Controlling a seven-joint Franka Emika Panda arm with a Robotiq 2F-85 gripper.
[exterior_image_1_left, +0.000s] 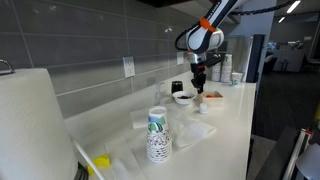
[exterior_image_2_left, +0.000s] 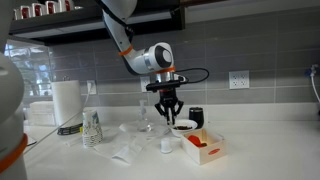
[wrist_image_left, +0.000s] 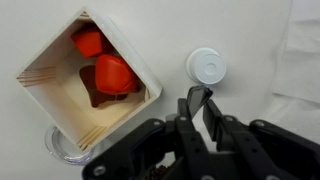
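My gripper points down above the counter, its fingers drawn together on a small dark grey object (wrist_image_left: 200, 97). What that object is cannot be made out. Beside the fingertips in the wrist view is the round white lid of a small container (wrist_image_left: 207, 66), seen from above; exterior view 2 shows the same white container (exterior_image_2_left: 166, 145) upright on the counter. To its left in the wrist view lies an open wooden-coloured box (wrist_image_left: 52, 98) with red pieces (wrist_image_left: 115, 73) inside. The gripper (exterior_image_2_left: 171, 116) hangs above the counter, clear of the box.
A white bowl (exterior_image_1_left: 183, 98) with dark contents stands behind the box. Patterned stacked cups (exterior_image_1_left: 158, 142) and a white cloth or paper sheet (exterior_image_1_left: 191, 132) lie nearer exterior camera 1. A clear round dish (wrist_image_left: 62, 146) sits near the box. The counter's front right is bare.
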